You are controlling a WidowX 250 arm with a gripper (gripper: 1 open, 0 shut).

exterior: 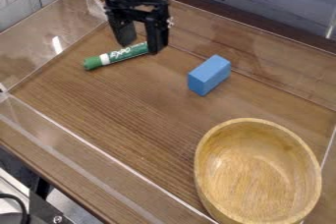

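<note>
My gripper (137, 39) hangs open at the top middle of the camera view, its dark fingers over the right part of a green marker (108, 59) lying slantwise on the wooden table (125, 130). Whether the fingers touch the marker cannot be told.
A blue block (209, 76) sits right of the marker. A large yellow bowl (257, 169) fills the lower right. The middle and lower left of the table are clear, with a raised edge along the left.
</note>
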